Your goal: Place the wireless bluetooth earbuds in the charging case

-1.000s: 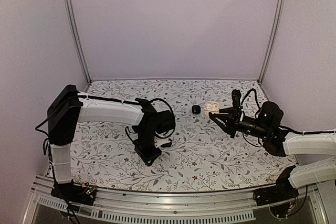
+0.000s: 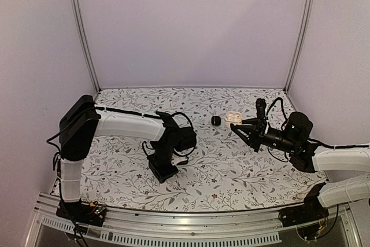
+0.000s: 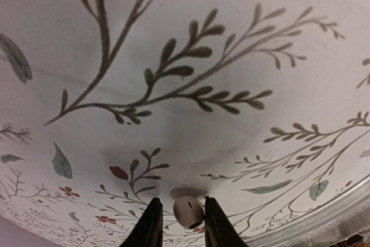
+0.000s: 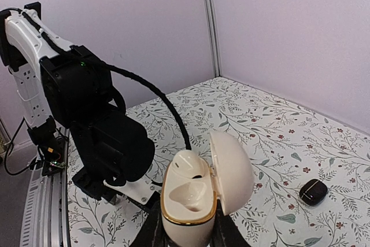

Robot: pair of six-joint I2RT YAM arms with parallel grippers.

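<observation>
A small white earbud (image 3: 189, 212) shows between the fingertips of my left gripper, low in the left wrist view. That gripper is part open, with a gap between the earbud and the left finger; the right finger is very close to it, and contact cannot be told. In the top view, the left gripper hides the earbud. My right gripper is shut on the white charging case (image 4: 188, 189), held above the table with its lid (image 4: 232, 172) open. Two hollows with a gold rim show in the case; the nearer looks empty.
A small black object (image 2: 215, 121) lies on the table to the left of the case, also visible in the right wrist view (image 4: 313, 192). The flower-patterned table (image 2: 191, 192) is otherwise clear around both arms. A metal rail (image 2: 173, 232) runs along the front edge.
The left arm has shifted slightly to the right over the last second, its gripper staying low at the table. The right arm and the case have not moved.
</observation>
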